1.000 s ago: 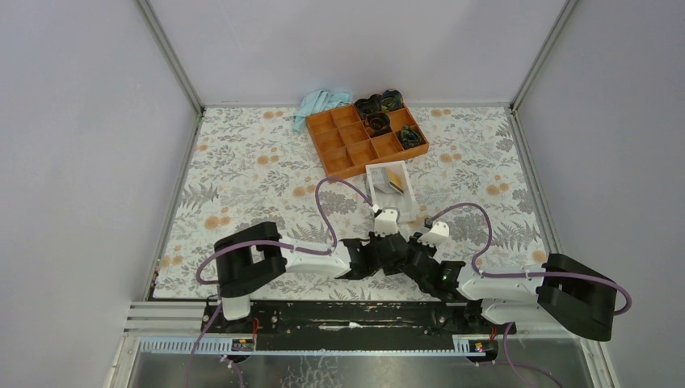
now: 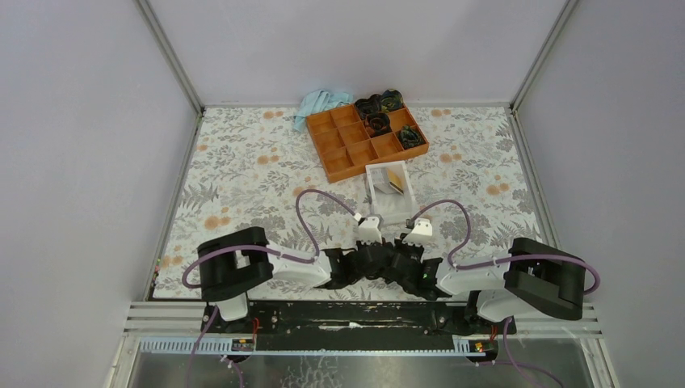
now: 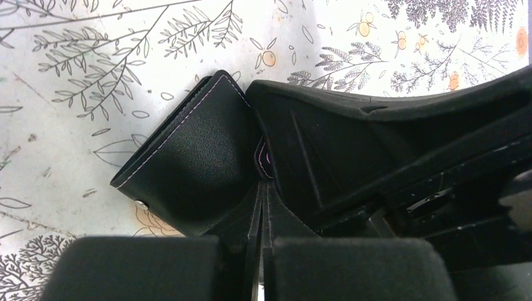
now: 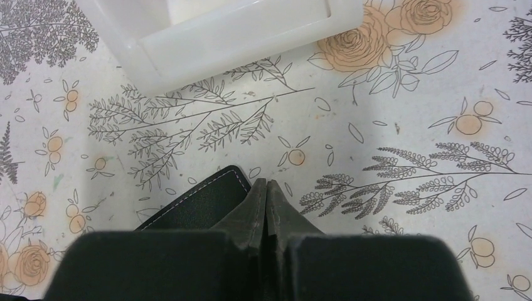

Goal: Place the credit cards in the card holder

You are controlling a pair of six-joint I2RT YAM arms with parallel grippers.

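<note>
The black card holder (image 3: 194, 157), with light stitching and a small snap at one corner, is held up off the patterned table between the grippers. My left gripper is shut with its tips over the holder; no card shows between them. The right gripper's dark body covers the holder's right part in the left wrist view. In the right wrist view, my right gripper is shut beside a corner of the card holder (image 4: 204, 200). Which of them pinches the thin leather cannot be seen. From above, the arms hide the holder. Cards (image 2: 394, 181) rest in the white tray (image 2: 393, 218).
The white tray (image 4: 232, 53) stands just beyond the right gripper. Behind it sits an orange compartment box (image 2: 343, 173) with dark rolled items (image 2: 378, 123), and a light blue cloth (image 2: 321, 100). Both grippers are close together; the table's left and right sides are clear.
The right arm has moved left. The tray and box stayed put.
</note>
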